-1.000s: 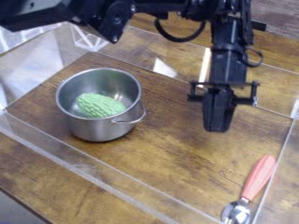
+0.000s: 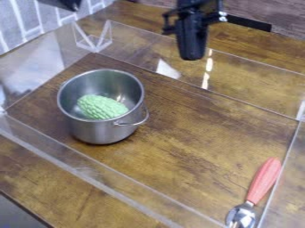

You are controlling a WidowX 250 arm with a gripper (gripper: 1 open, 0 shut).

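My black gripper (image 2: 191,49) hangs high at the top centre, blurred, shut with nothing visible between its fingers. At the left a steel pot (image 2: 124,89) with a wire handle stands on the wooden floor of the tray. A green textured oval object (image 2: 102,106) lies inside the pot. A red-handled utensil (image 2: 263,178) with a metal head lies at the lower right, well away from the gripper.
Clear plastic walls (image 2: 89,170) border the wooden work area (image 2: 197,134). A small white patch shows near the back. The middle of the wood is free.
My gripper has moved up and back, away from the middle right toward the top centre. The pot, green object and utensil have stayed in place.
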